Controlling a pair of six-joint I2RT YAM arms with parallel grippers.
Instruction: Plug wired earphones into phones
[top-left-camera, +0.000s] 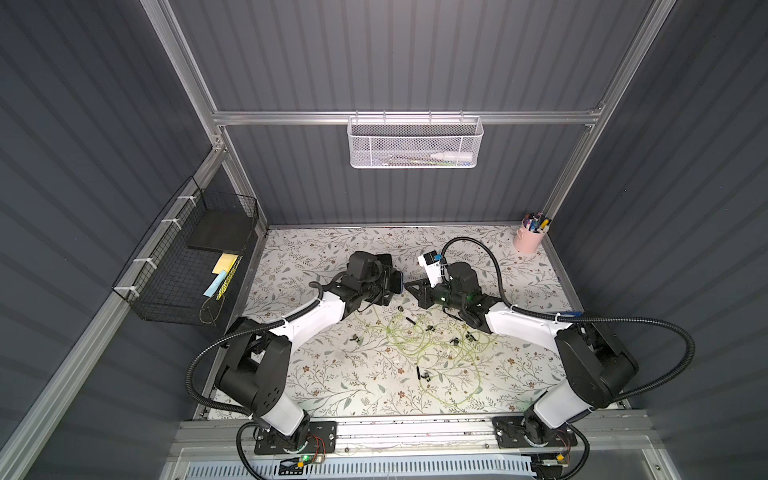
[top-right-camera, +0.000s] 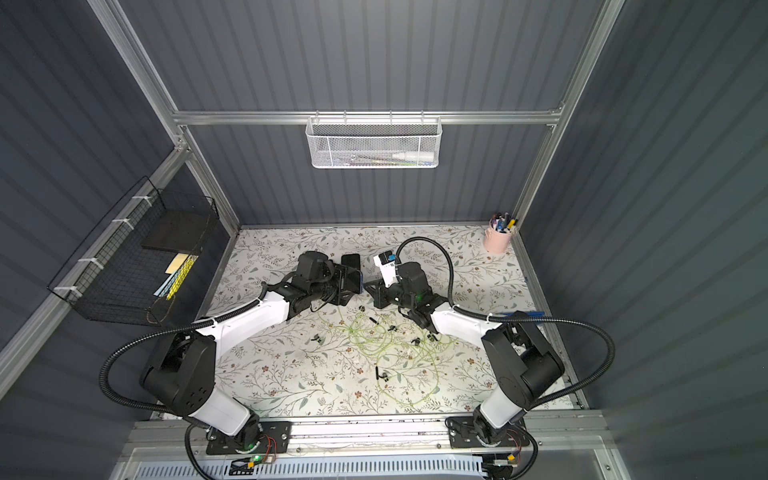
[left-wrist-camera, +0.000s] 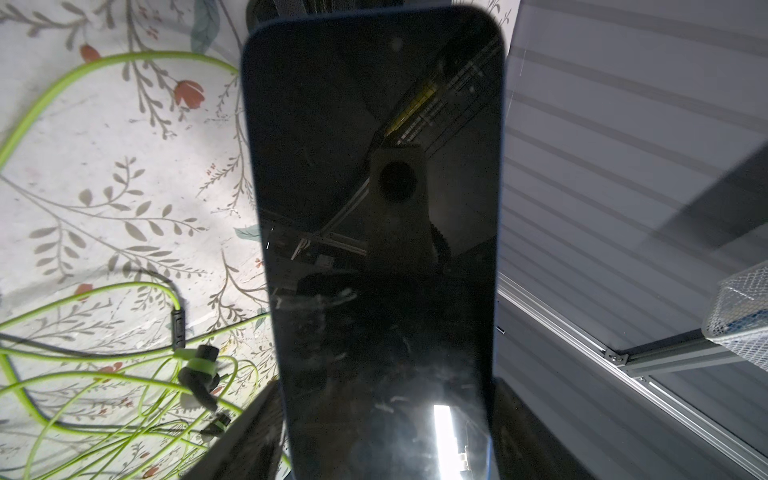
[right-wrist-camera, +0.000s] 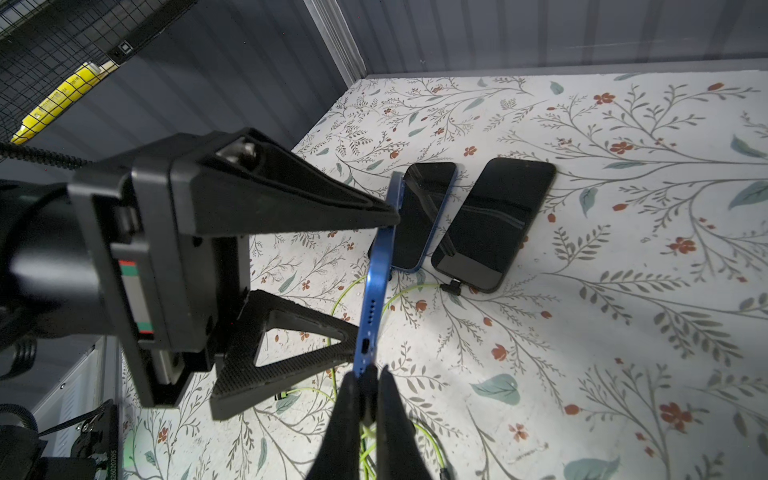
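Observation:
My left gripper is shut on the sides of a blue-edged phone (left-wrist-camera: 380, 240), its dark screen facing the left wrist camera. In the right wrist view the phone (right-wrist-camera: 376, 280) stands off the table, nearly edge-on. Small holes and a dark oval opening show in its blue edge. Close below that opening, my right gripper is shut on a small black plug (right-wrist-camera: 368, 377), with green cable beneath. The plug's tip is at or against the phone's lower end; whether any of it is inside cannot be made out. The oval opening remains visible.
On the table behind lie a blue-edged phone (right-wrist-camera: 424, 212) and a black phone (right-wrist-camera: 496, 224); a black plug (right-wrist-camera: 451, 286) sits at the latter's near end. Tangled green earphone cables (top-left-camera: 412, 340) cover the front middle. A pink pen cup (top-left-camera: 529, 239) stands back right.

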